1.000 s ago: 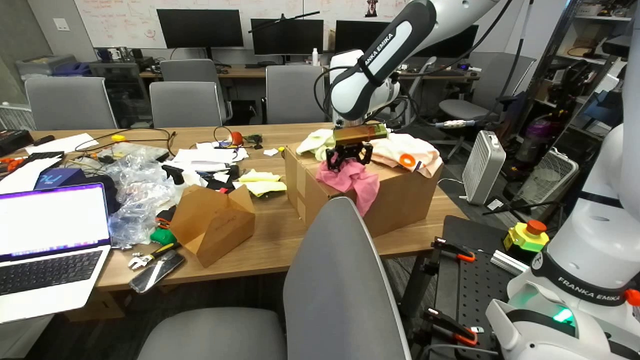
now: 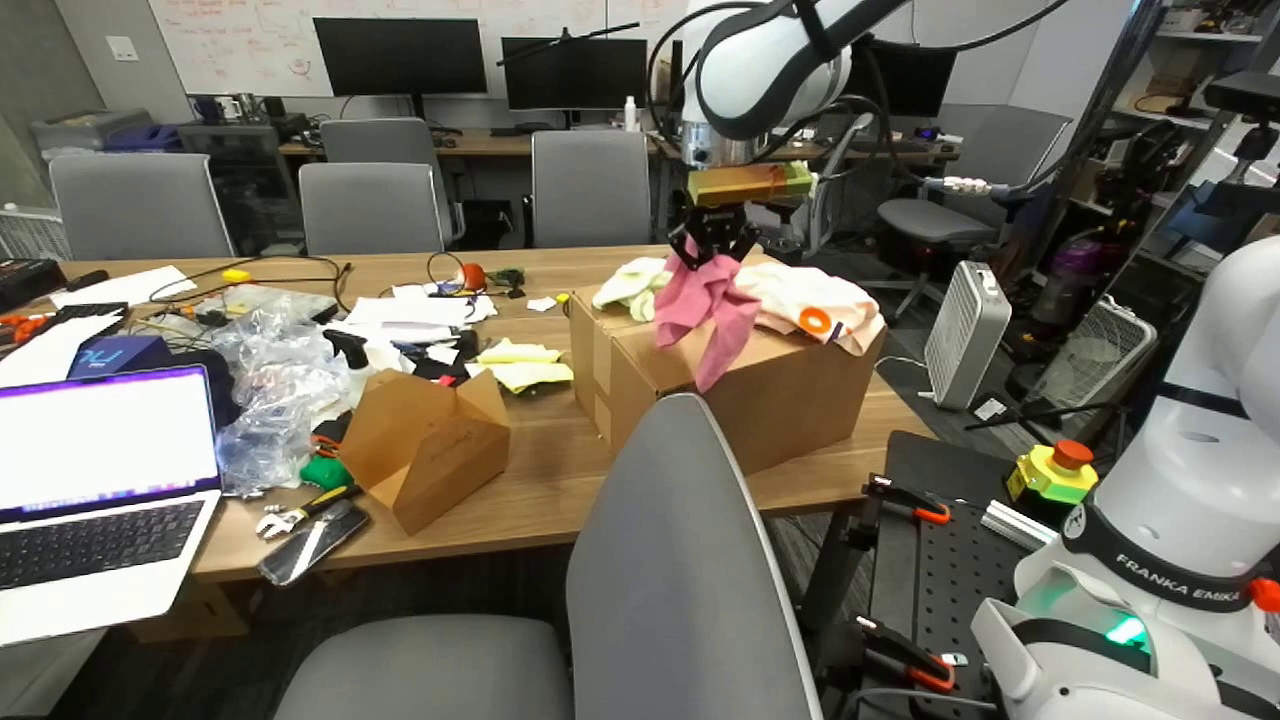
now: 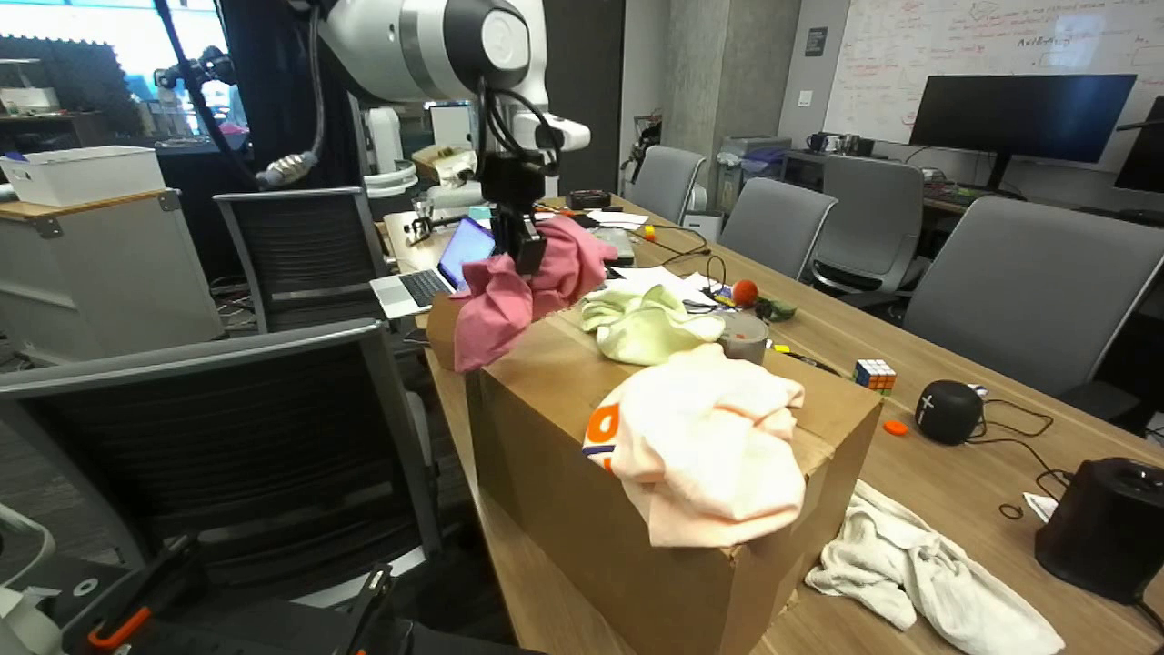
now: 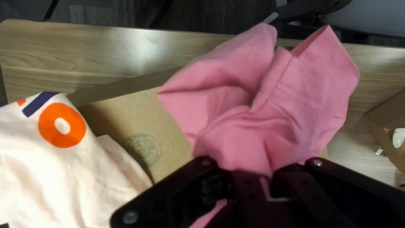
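A pink cloth (image 2: 705, 302) hangs in folds from my gripper (image 2: 708, 250), which is shut on its upper part above the large cardboard box (image 2: 768, 414). In the wrist view the pink cloth (image 4: 262, 110) bunches at the fingertips and hides much of the box top (image 4: 125, 125). On that box lie a cream cloth with orange and navy print (image 3: 709, 448) and a pale green cloth (image 3: 644, 322). From the second exterior side the pink cloth (image 3: 524, 286) drapes around the gripper (image 3: 529, 256); whether its lower end touches the box is unclear.
A smaller open cardboard box (image 2: 438, 450) stands left of the large one, near tools and a laptop (image 2: 108, 480). A grey chair (image 2: 684, 564) is at the table's front. A white cloth (image 3: 928, 568), a black speaker (image 3: 949, 411) and a grey cup (image 3: 744, 337) are near the large box.
My gripper has risen from near the box top. The pink cloth has been lifted with it and now hangs longer, its lower end higher against the box side.
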